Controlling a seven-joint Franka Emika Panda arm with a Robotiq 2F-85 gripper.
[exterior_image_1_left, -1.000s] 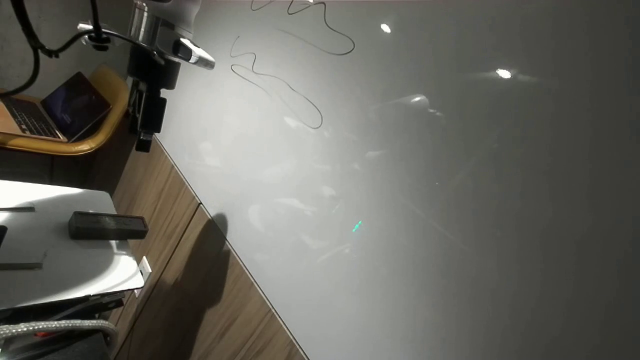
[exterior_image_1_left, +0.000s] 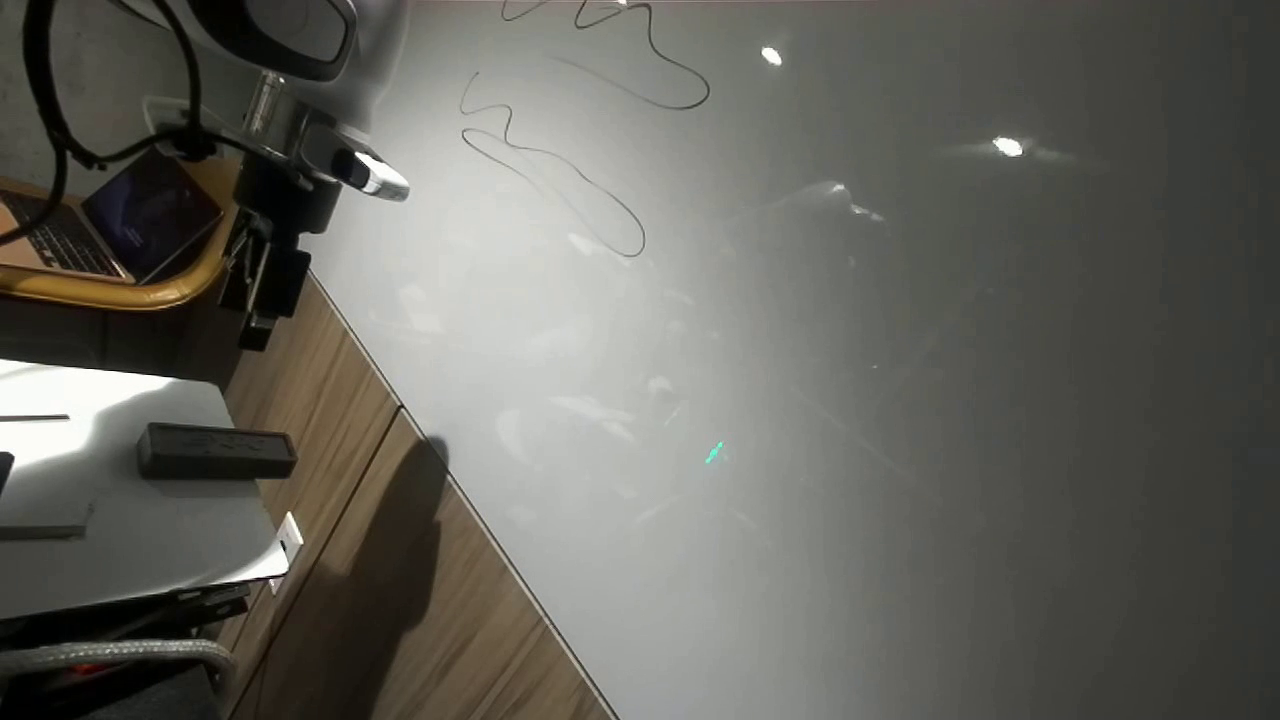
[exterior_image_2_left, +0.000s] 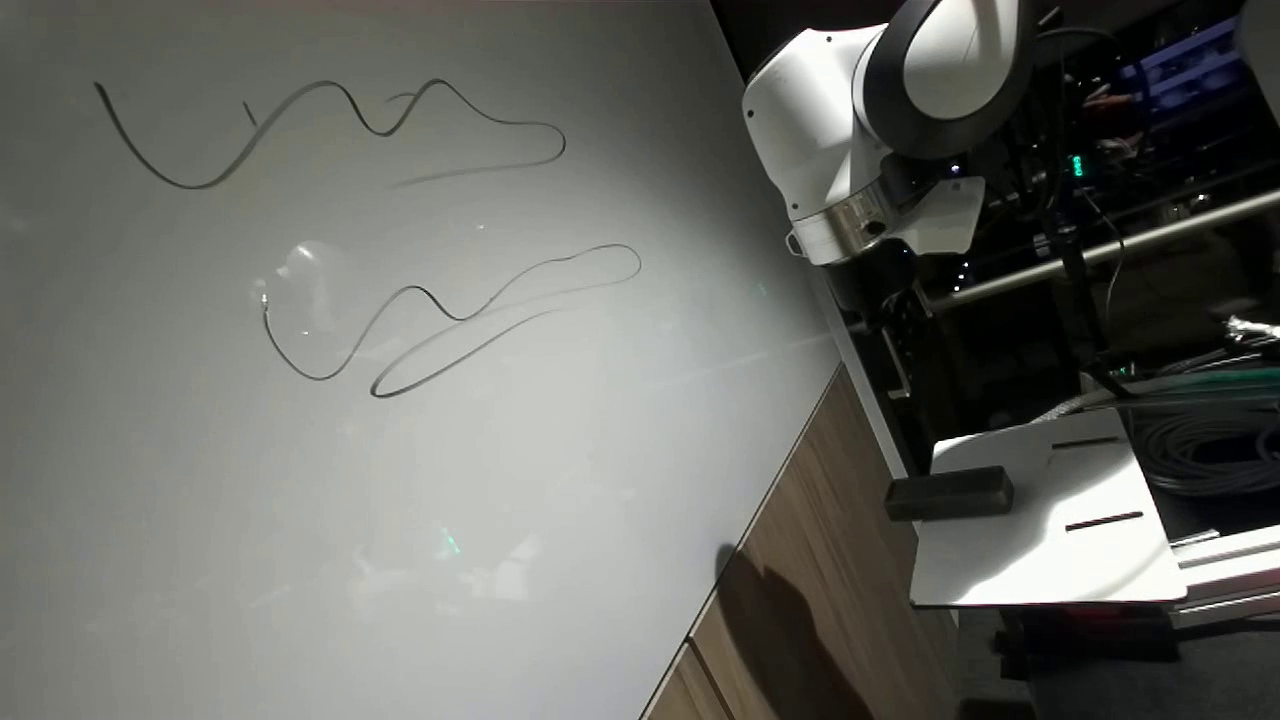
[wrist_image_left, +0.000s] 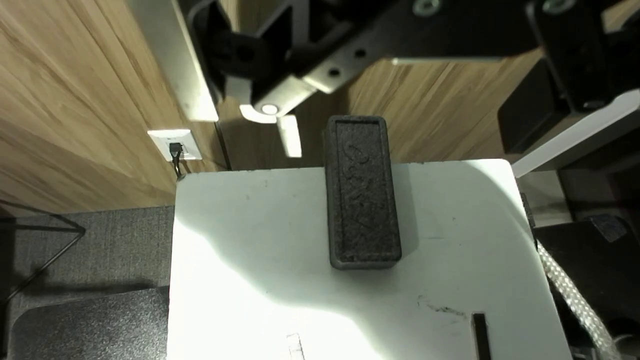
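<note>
A dark rectangular eraser-like block (wrist_image_left: 364, 198) lies on a white platform (wrist_image_left: 252, 222), one end poking past the edge near the wood panelling. My gripper (exterior_image_1_left: 254, 326) points down, above the platform and apart from the block in exterior view 1. Its fingers stand wide apart at the top of the wrist view, open and holding nothing. In exterior view 2 the gripper is dark against a dark background and partly hard to make out. The large whiteboard (exterior_image_1_left: 900, 504) bears thin wavy black lines (exterior_image_2_left: 420, 288).
Wood panelling (exterior_image_1_left: 324, 420) borders the board, with a wall outlet (wrist_image_left: 177, 146) and plugged-in cable. A laptop (exterior_image_1_left: 144, 216) rests on a yellow chair (exterior_image_1_left: 180, 288) behind the arm. A braided cable (wrist_image_left: 576, 294) runs beside the platform.
The arm and gripper have moved down and slightly left in exterior view 1, closer to the platform. The block and the drawn lines have stayed put.
</note>
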